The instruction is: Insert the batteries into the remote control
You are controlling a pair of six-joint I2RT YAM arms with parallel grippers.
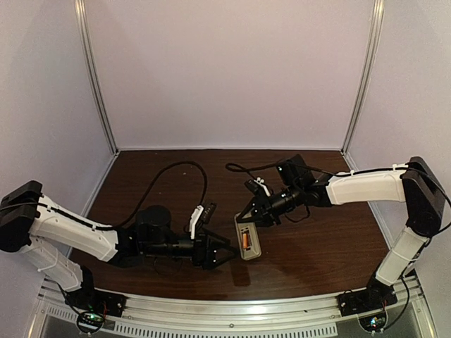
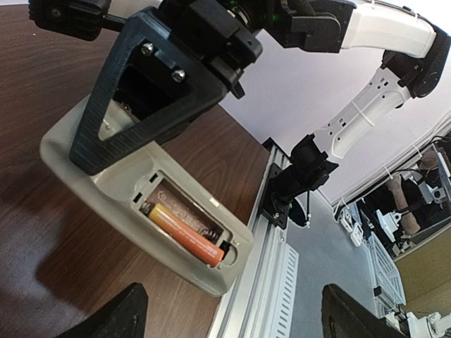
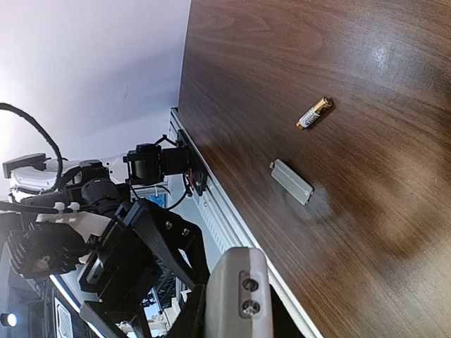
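Note:
A grey remote [image 1: 250, 250] is held by my right gripper [image 1: 248, 215], which is shut on it; its open battery bay shows an orange battery [image 2: 183, 232] in one slot, the other slot empty. My left gripper [image 1: 227, 251] is part open, low beside the remote's left, nothing seen between its fingers. In the right wrist view a loose AA battery [image 3: 313, 113] and a small grey battery cover [image 3: 290, 182] lie apart on the table.
The dark wooden table [image 1: 176, 282] is bounded by white walls and a metal front rail [image 1: 232, 306]. The back of the table is clear apart from cables above it.

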